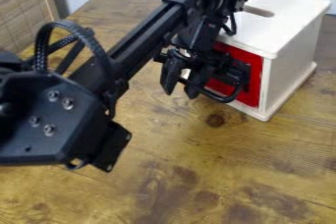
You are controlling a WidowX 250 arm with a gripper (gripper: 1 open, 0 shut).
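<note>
My black gripper [184, 79] hangs at the front of a white wooden box [285, 41], close against its red front panel [250, 92]. The two dark fingers point down and toward the left of the panel, with a gap visible between them and nothing seen in it. The gripper and its cable cover much of the panel's left and middle. A slot shows in the box's top.
The wooden table [171, 179] is clear in front of the box and to its left. A woven panel [24, 12] stands at the back left. The arm spans the left and upper middle of the view.
</note>
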